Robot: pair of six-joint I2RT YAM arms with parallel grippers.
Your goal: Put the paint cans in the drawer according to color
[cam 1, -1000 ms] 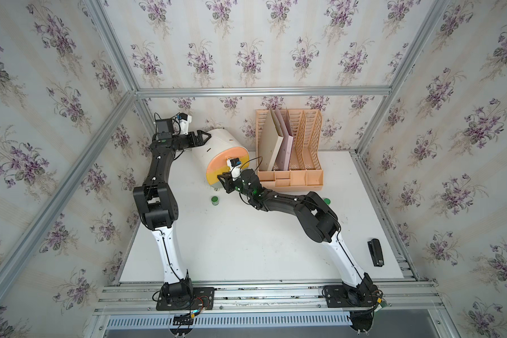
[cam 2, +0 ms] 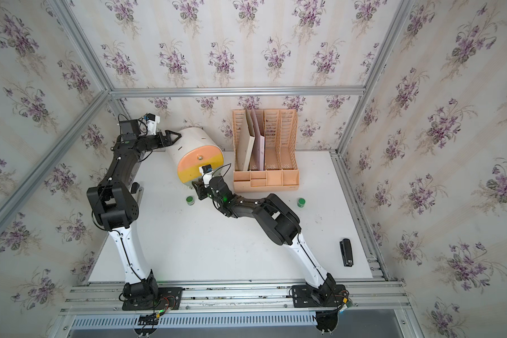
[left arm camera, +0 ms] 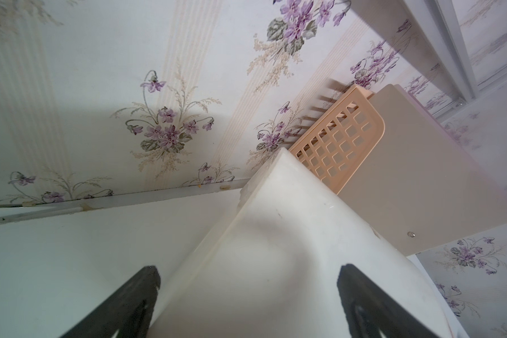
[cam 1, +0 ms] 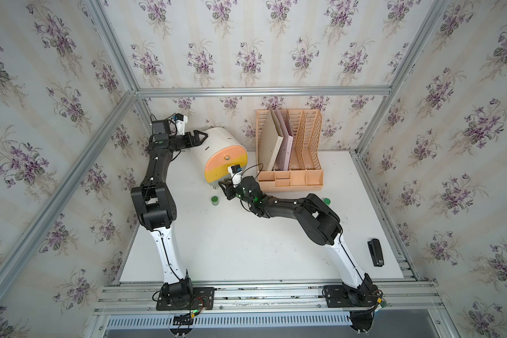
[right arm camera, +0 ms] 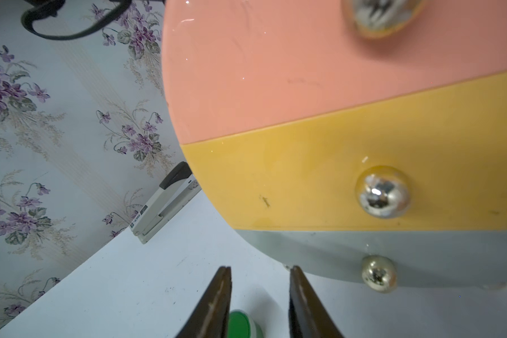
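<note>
The rounded white drawer cabinet [cam 1: 208, 144] has a pink drawer [right arm camera: 276, 62], a yellow drawer [right arm camera: 298, 169] and a grey-green bottom drawer [right arm camera: 315, 250], each with a round metal knob; all three fronts look closed. A paint can with a green top [cam 1: 214, 200] stands on the table before the cabinet. Another green-topped can [cam 2: 301, 202] is to the right. My left gripper [cam 1: 200, 137] is open against the cabinet's white top and side. Close to the drawer fronts, my right gripper has its fingers apart, nothing between them, left of the lower knobs.
An orange file rack [cam 1: 290, 174] holding two boards stands right of the cabinet. One black stapler [cam 1: 375, 252] lies near the right edge; another stapler [right arm camera: 166, 200] is by the left wall. The front table is clear.
My right gripper moved slightly toward the table's front. The cabinet and left gripper shifted slightly left. The green cans have not moved.
</note>
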